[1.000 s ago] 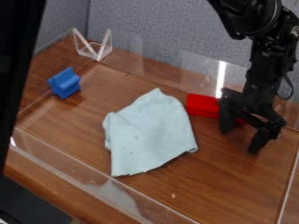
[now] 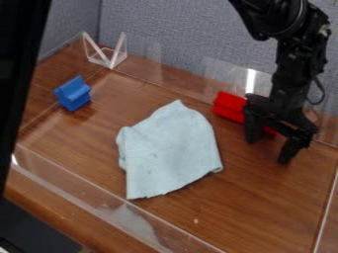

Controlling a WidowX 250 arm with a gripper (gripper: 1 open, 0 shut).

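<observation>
My black gripper (image 2: 271, 146) is down on the wooden table at the right, its fingers apart and open. Just behind it lies a red block (image 2: 228, 105), partly hidden by the gripper; whether the fingers touch it I cannot tell. A pale blue cloth (image 2: 168, 150) lies flat in the middle of the table, left of the gripper.
A blue block (image 2: 73, 93) sits at the left. A clear plastic corner piece stands at the back left. Clear barriers line the table's edges (image 2: 224, 212), with a grey wall behind. The front right of the table is clear.
The gripper has shifted slightly back and upward, and the red block's visible left end sits farther back than a second ago.
</observation>
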